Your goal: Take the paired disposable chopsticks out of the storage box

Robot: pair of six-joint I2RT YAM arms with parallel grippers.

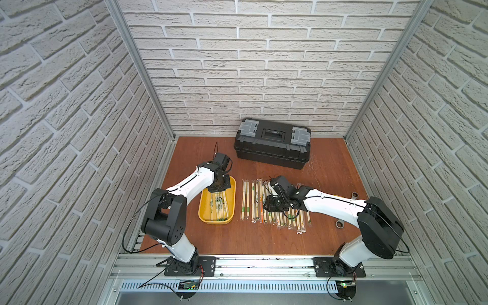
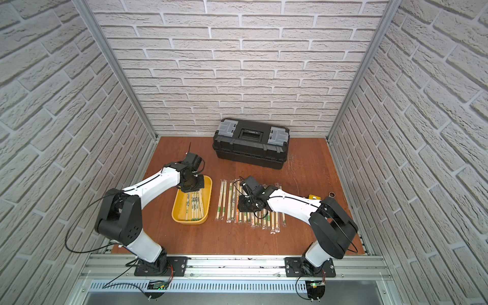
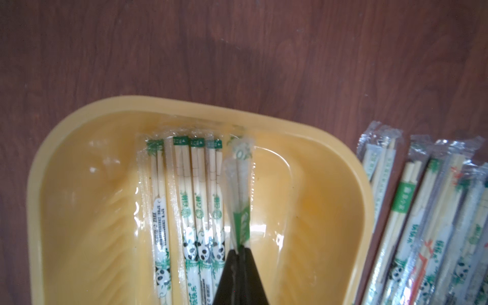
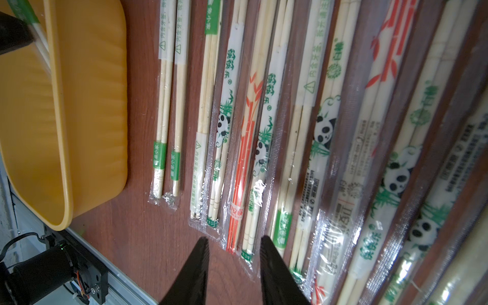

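Observation:
In the yellow storage box (image 3: 325, 218) lie several panda-printed wrapped chopstick pairs (image 3: 199, 213). My left gripper is over the box, shut on a wrapped green-banded pair, which also shows at the top left of the right wrist view. My right gripper is part open over a row of wrapped chopstick pairs (image 1: 256, 200) laid on the table right of the box, with nothing visibly held between its fingers.
A black toolbox (image 1: 272, 145) stands at the back of the table. Small cylinders (image 1: 339, 223) lie at the right edge. Bare wood (image 1: 203, 152) shows behind the box and in front of the chopstick row.

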